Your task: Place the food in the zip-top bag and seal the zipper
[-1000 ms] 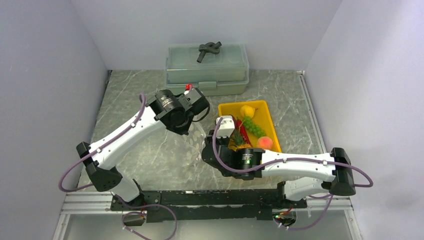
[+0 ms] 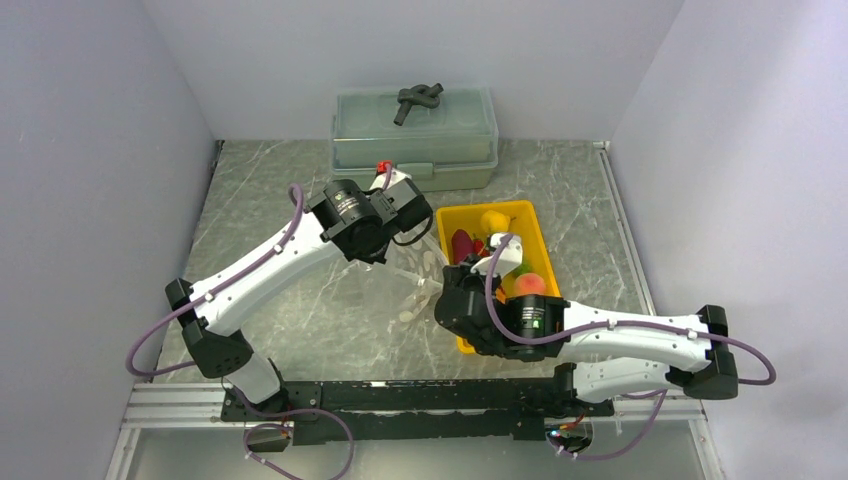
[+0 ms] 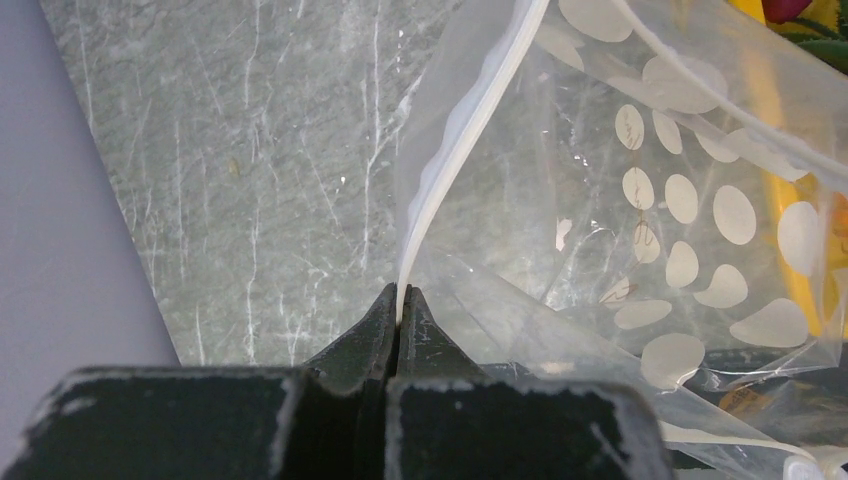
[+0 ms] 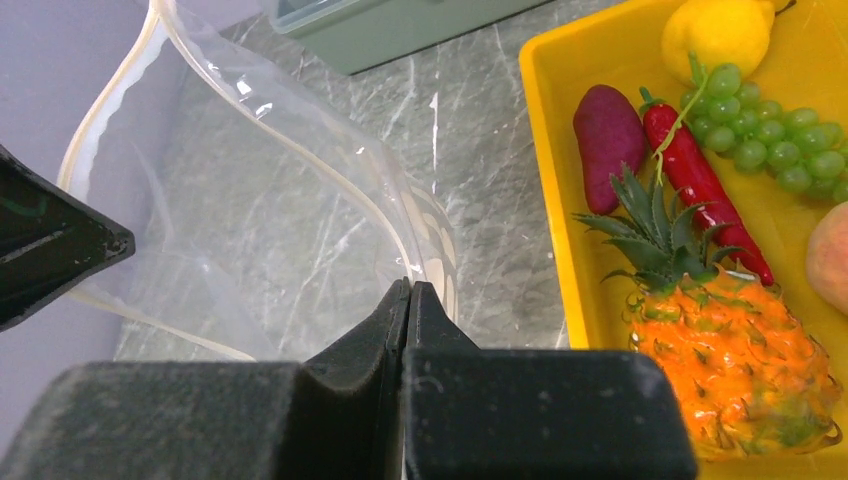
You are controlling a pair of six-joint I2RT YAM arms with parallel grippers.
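A clear zip top bag (image 2: 413, 280) with pale printed spots hangs between my two arms, its mouth spread wide. In the left wrist view my left gripper is shut on one edge of the bag's mouth, the zipper strip rising from its tips. My right gripper is shut on the opposite edge, seen in the right wrist view. No food shows inside the bag. The food lies in a yellow tray: an orange pineapple (image 4: 735, 360), a red chili pepper (image 4: 695, 185), a purple eggplant (image 4: 607, 140), green grapes (image 4: 765, 135), a lemon (image 4: 718, 40) and a peach (image 4: 830, 258).
The yellow tray (image 2: 548, 255) stands just right of the bag, partly beneath my right arm. A lidded green box (image 2: 415, 140) with a dark knotted piece (image 2: 419, 97) on top stands at the back. Walls close in both sides; the marble tabletop is bare at left.
My right gripper has moved rightward over the tray, pulling its side of the bag away from the left. The left gripper has shifted slightly right. The bag's mouth is spread wider.
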